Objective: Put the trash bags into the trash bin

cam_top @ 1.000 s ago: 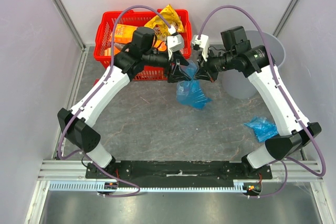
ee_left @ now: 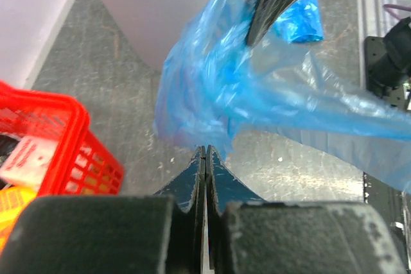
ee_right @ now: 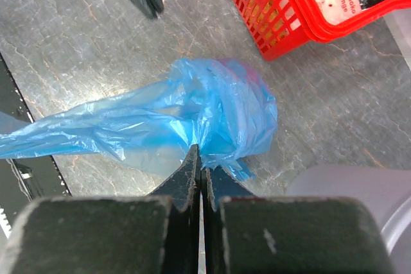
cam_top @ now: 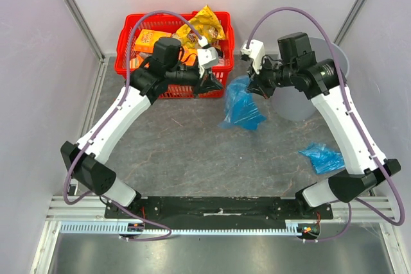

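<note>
A crumpled blue trash bag [cam_top: 241, 107] hangs from my right gripper, whose shut fingers pinch its gathered plastic. In the right wrist view the bag bunches just beyond the fingertips and trails off to the left. My left gripper is shut with nothing between its fingers, a little apart from the bag to its left in the top view. Another blue trash bag [cam_top: 322, 157] lies flat on the floor at the right. Behind the right arm stands the pale trash bin [cam_top: 293, 106], partly covered by that arm.
A red basket [cam_top: 121, 56] with yellow and orange packets stands at the back left, right beneath the left arm. Walls close in the back and both sides. The grey floor [cam_top: 186, 158] in the middle is clear.
A second ago the left gripper was open at the bag, now it is shut beside it. In between, my left gripper closed at the hanging trash bag but caught none of its plastic. Now it has drawn back left, while the right gripper has shifted slightly right with the bag.
</note>
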